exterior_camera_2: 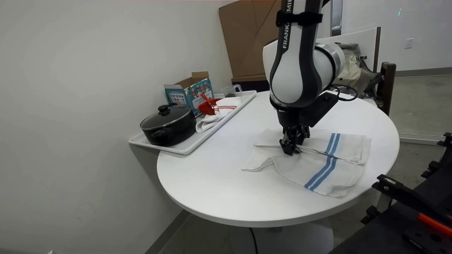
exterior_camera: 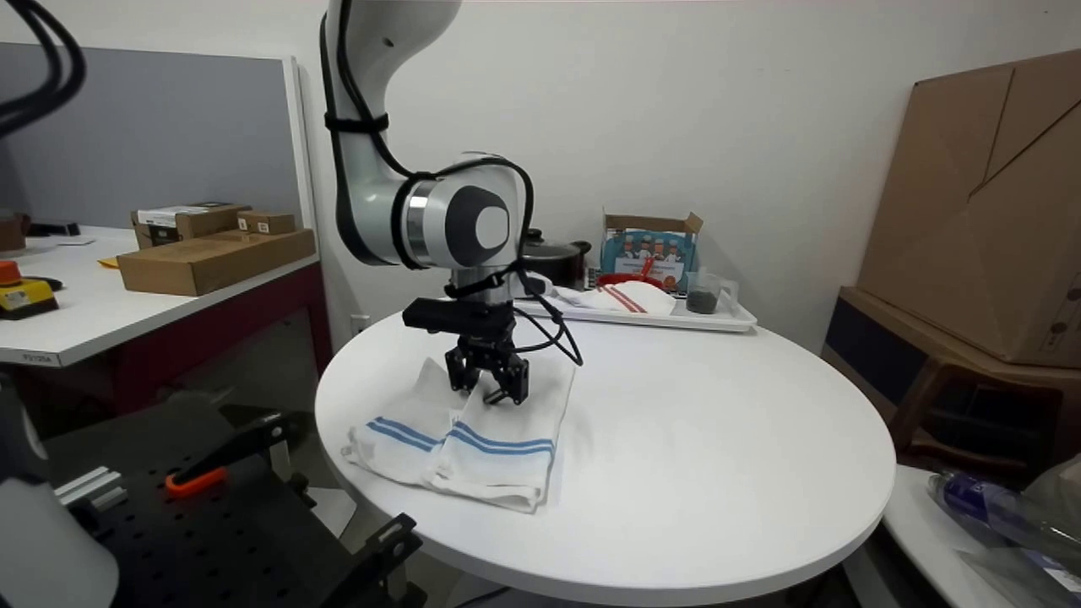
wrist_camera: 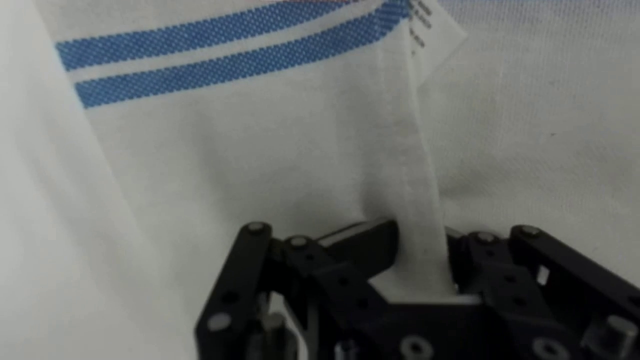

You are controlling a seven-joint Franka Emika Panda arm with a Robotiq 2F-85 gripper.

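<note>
A white towel (exterior_camera: 493,471) with paired blue stripes lies folded on the round white table, near its left side in exterior view 1. My gripper (exterior_camera: 494,391) is low over the towel's back part, fingers down at the cloth. In the wrist view, a raised fold of the towel (wrist_camera: 424,198) runs down between the two dark fingers, and the gripper is shut on it. Exterior view 2 shows the gripper (exterior_camera_2: 292,147) at the seam where the towel's halves (exterior_camera_2: 288,167) meet; one corner there lifts slightly.
A white tray (exterior_camera_2: 192,148) at the table's wall side carries a black lidded pot (exterior_camera_2: 167,125), a blue box (exterior_camera_2: 201,94), a red bowl (exterior_camera_2: 207,108), a red-striped cloth (exterior_camera_2: 226,103) and a clear cup (exterior_camera: 704,294). The table's right half (exterior_camera: 730,446) is bare.
</note>
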